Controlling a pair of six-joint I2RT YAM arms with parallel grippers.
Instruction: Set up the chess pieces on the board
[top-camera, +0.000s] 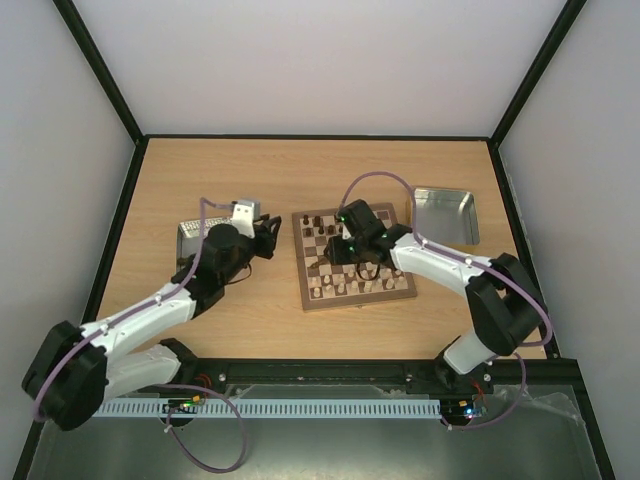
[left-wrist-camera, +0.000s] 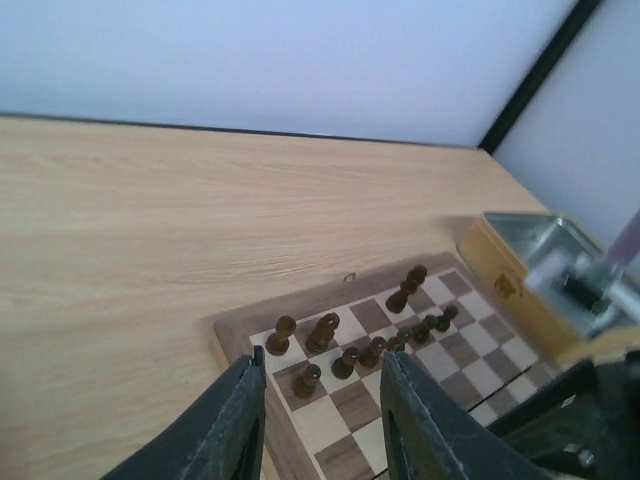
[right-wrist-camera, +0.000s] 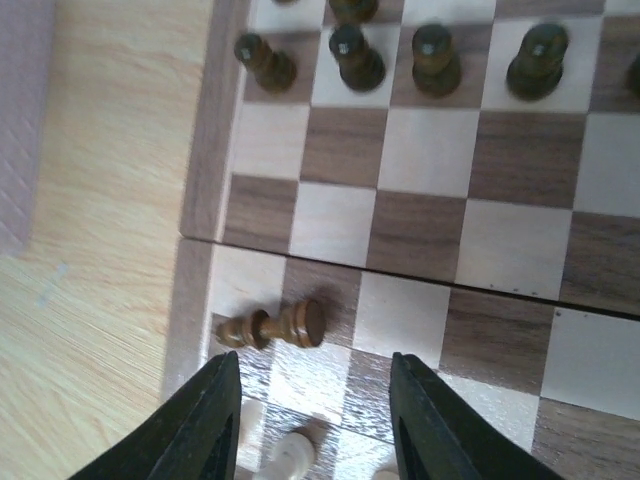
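Note:
The chessboard (top-camera: 300, 260) carries dark pieces along its back rows and light pieces along the front. A brown piece (right-wrist-camera: 302, 322) lies on its side on a middle square near the board's left edge, just beyond my right gripper, which hangs over the board with fingers apart and nothing visible between them. My left gripper (top-camera: 272, 225) is raised left of the board, open and empty; in the left wrist view its fingertips (left-wrist-camera: 245, 370) point toward dark pieces (left-wrist-camera: 308, 378) at the board's far left corner.
A metal tray (top-camera: 445, 210) stands right of the board. Another tray (top-camera: 190, 240) sits behind the left arm. The table (top-camera: 300, 170) is bare along the back and front left.

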